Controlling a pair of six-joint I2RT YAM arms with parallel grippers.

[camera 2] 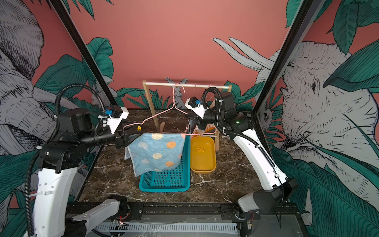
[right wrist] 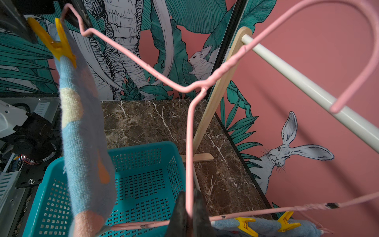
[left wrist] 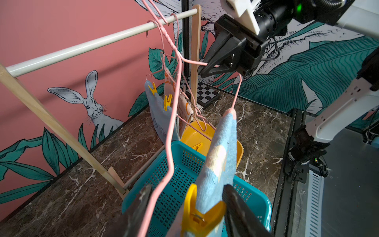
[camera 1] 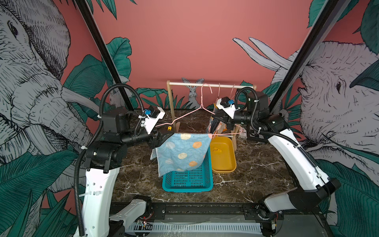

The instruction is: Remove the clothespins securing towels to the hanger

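Observation:
A pink wire hanger (right wrist: pixel 142 67) carries a blue spotted towel (camera 1: pixel 183 154). One yellow clothespin (left wrist: pixel 201 217) clips the towel at its left end. My left gripper has its fingers spread on either side of that clothespin, with gaps still showing; the right wrist view also shows the clothespin (right wrist: pixel 57 43) beside the left fingers. On the hanger's right arm, my right gripper is shut around the pink wire. No clothespin shows at the towel's right end (left wrist: pixel 231 114).
Below the towel stands a teal basket (camera 1: pixel 187 188); a yellow tray (camera 1: pixel 224 167) with a yellow clothespin (camera 1: pixel 217 149) in it is to the right. Behind is a rack with a white rail (left wrist: pixel 98 42). Further towels with yellow clothespins (left wrist: pixel 167 102) hang on it.

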